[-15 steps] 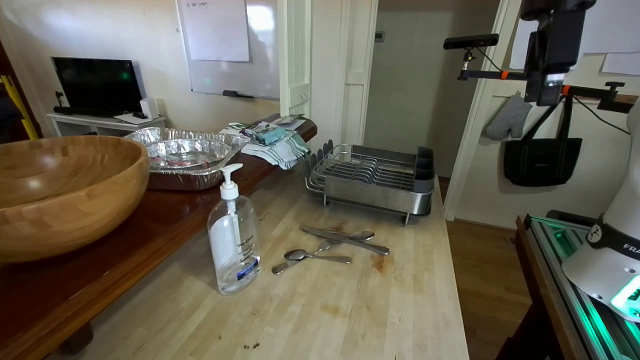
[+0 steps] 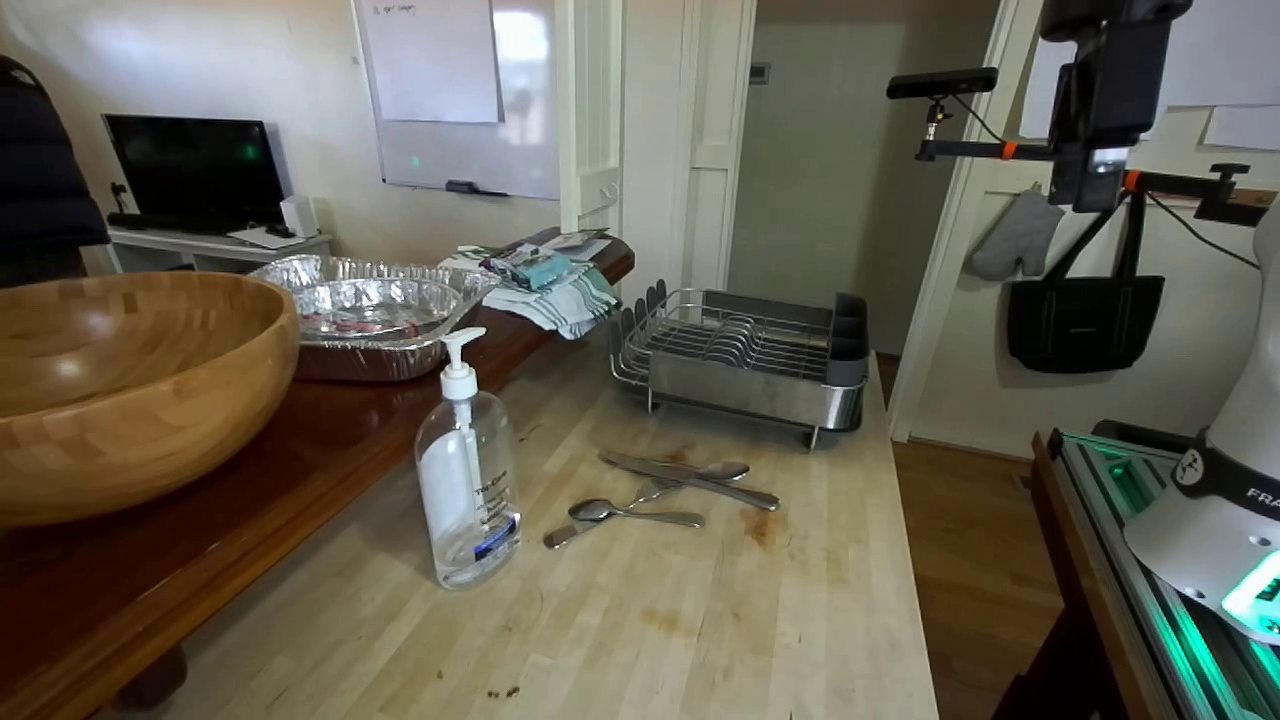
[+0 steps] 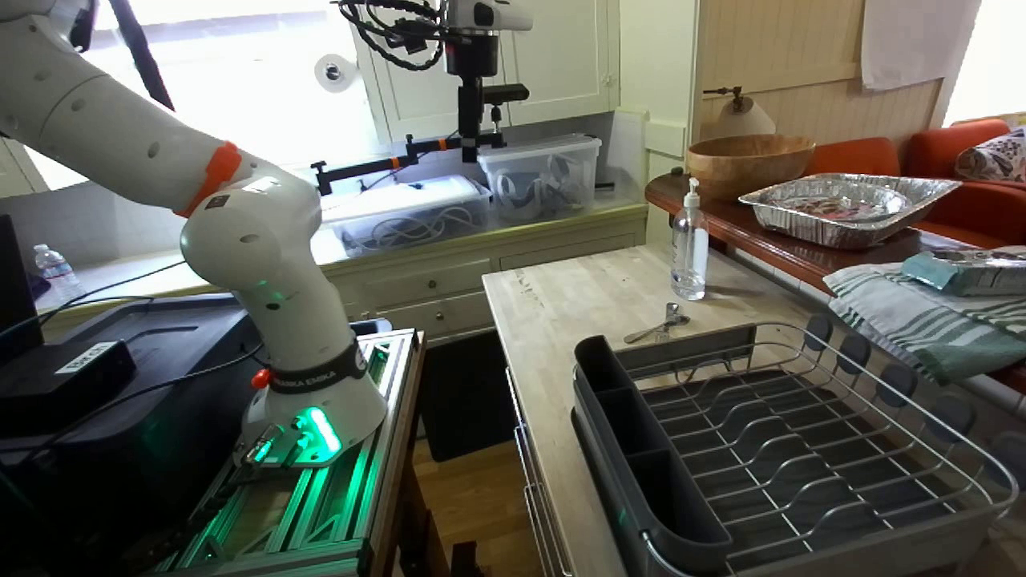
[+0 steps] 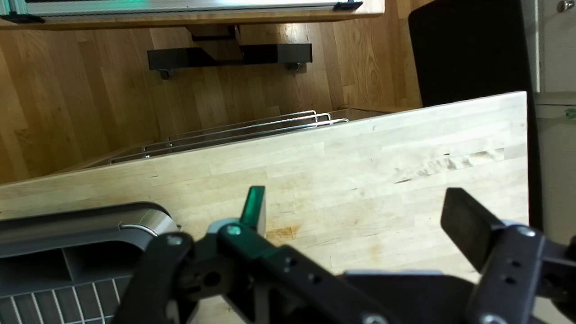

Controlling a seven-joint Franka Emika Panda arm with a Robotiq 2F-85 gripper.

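Observation:
High above the counter hangs my gripper, open, its two dark fingers wide apart with only bare wood below. In exterior view 2 it stands against the cupboards, well clear of everything on the counter. A small pile of cutlery (image 2: 684, 468), knives and spoons crossing one another, lies mid-counter. Beside it stands a clear pump bottle (image 2: 465, 480) with a white top. The dish rack (image 2: 744, 372), grey with metal wires and a dark cutlery holder (image 3: 664, 462), sits at the counter's end and looks empty. From the wrist, the pile is hidden behind the gripper body.
On the brown table along the counter rest a large wooden bowl (image 2: 144, 384), foil trays (image 2: 450, 324) and striped towels (image 2: 564, 300). A gap of floor (image 4: 108, 97) separates the counter from the robot's stand. The counter's near half is mostly clear.
My arm and the things on the counter have kept their places. At the far left of exterior view 1 a large dark shape now shows where a yellow strip was.

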